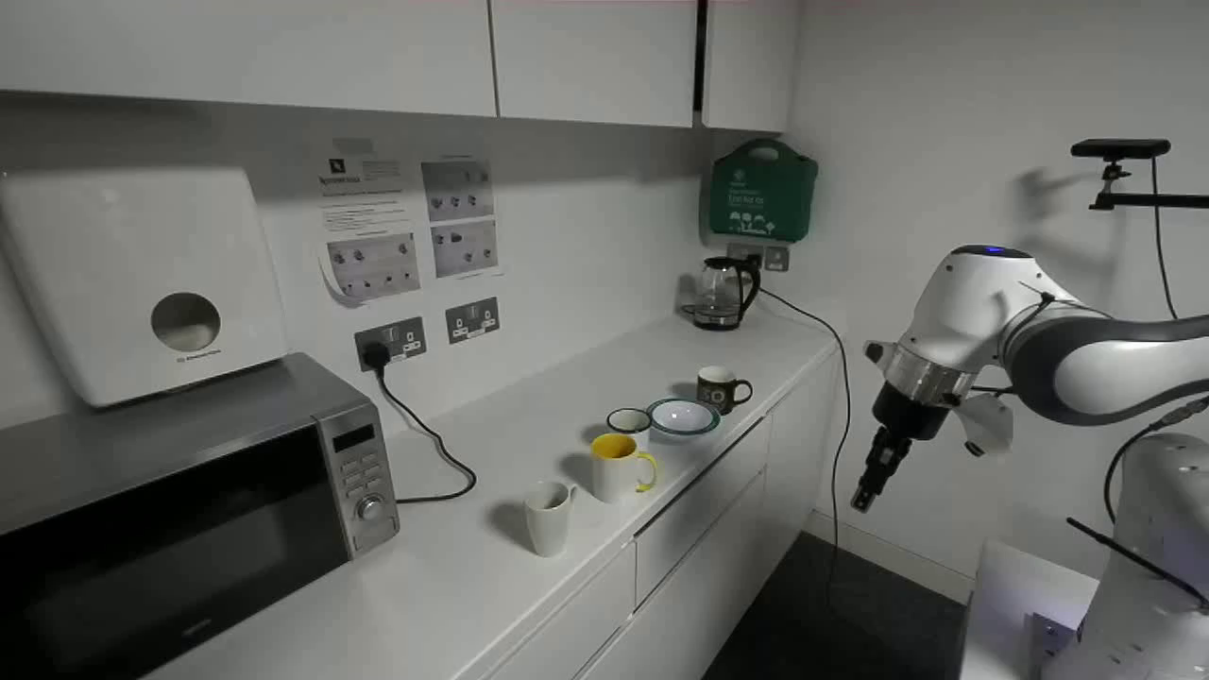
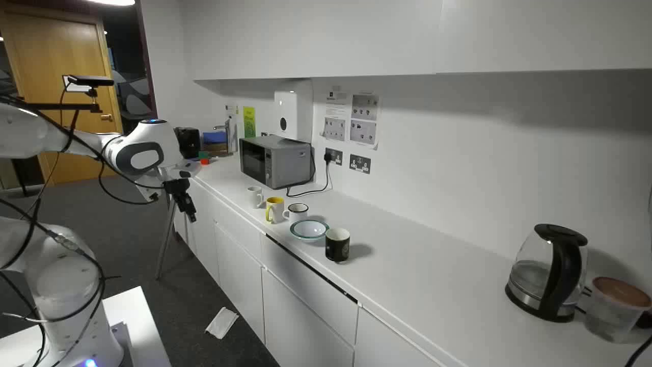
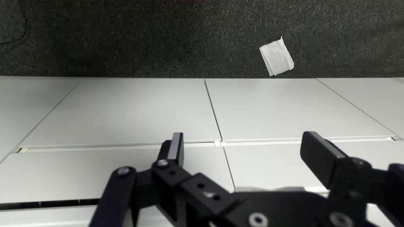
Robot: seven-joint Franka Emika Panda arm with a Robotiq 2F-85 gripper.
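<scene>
My gripper is open in the wrist view, its two fingers wide apart with nothing between them. In exterior view 1 the gripper (image 1: 863,499) hangs in the air, tilted downward, away from the counter's front edge. Along that edge of the counter stand a white mug (image 1: 549,521), a white mug with a yellow inside (image 1: 613,475), a white mug with a dark rim (image 2: 297,211), a white bowl with a green rim (image 2: 309,230) and a dark mug (image 2: 337,245). All the mugs are upright. None is near my fingers.
A microwave (image 2: 276,160) stands at one end of the counter, a glass kettle (image 2: 545,272) and a clear tub (image 2: 614,312) at the other. Bare counter lies between the dark mug and the kettle. White paper (image 3: 277,56) lies on the floor.
</scene>
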